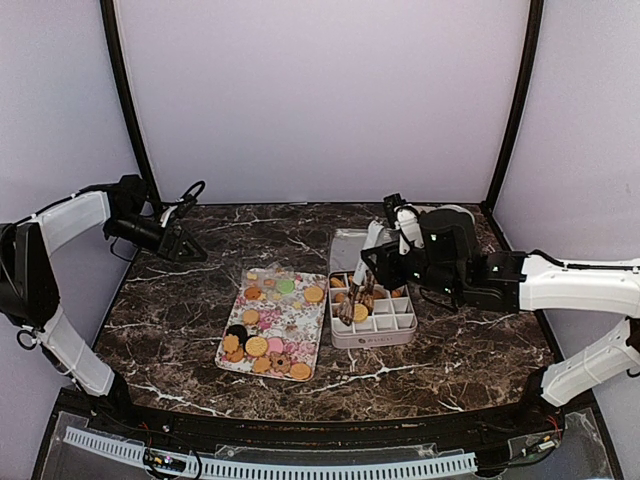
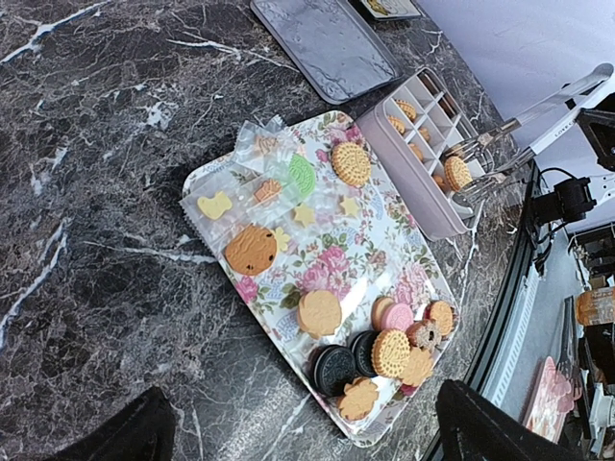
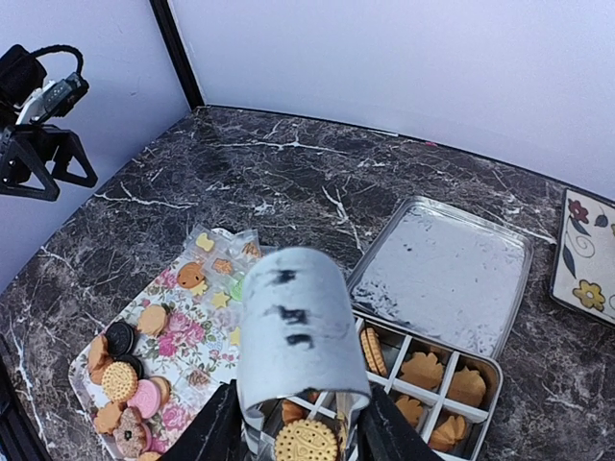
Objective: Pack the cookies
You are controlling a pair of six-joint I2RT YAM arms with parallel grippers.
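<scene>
A white divided box [image 1: 372,337] holds cookies in its compartments at the centre right. My right gripper [image 1: 356,305] holds white tongs down in it, their tips part open around a round cookie [image 3: 306,443]. I cannot tell whether they touch it. To the box's left lies a floral tray [image 1: 270,330] with round, flower, star and black sandwich cookies, some under clear plastic at the back. My left gripper [image 1: 183,248] hangs open over the left of the table, high and away from the tray, with nothing between its fingers.
An empty metal tray [image 3: 437,274] lies behind the box, with a patterned board [image 3: 583,254] at the back right. The table's left and front are bare marble [image 1: 160,320].
</scene>
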